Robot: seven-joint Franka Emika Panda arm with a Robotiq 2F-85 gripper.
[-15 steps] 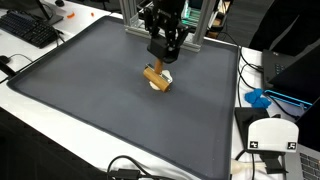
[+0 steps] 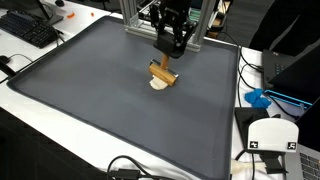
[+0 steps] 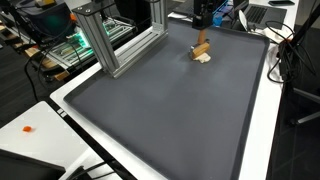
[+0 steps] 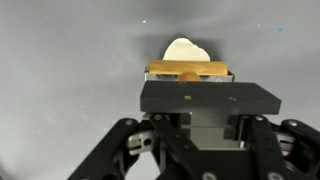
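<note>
My gripper points down over the back part of the grey mat, shut on the upright orange-brown handle of a wooden tool. Below the fingers the tool's wooden block lies crosswise, low over the mat; whether it touches cannot be told. In the wrist view the block shows beyond a dark bar, with a little shiny metal at its edge. A flat cream-coloured piece lies on the mat beside the block, partly covered by it. From the other side, the cream piece sits just below the block.
The grey mat is otherwise bare, with wide free room in front and to the left. A metal frame stands at its edge. A blue object, a white device and cables lie off the mat on the right.
My gripper and the tool have shifted slightly right in exterior view 1, and the block has kept its slant. The cream piece, seen behind the block before, now shows in front of it. The gripper remains shut.
</note>
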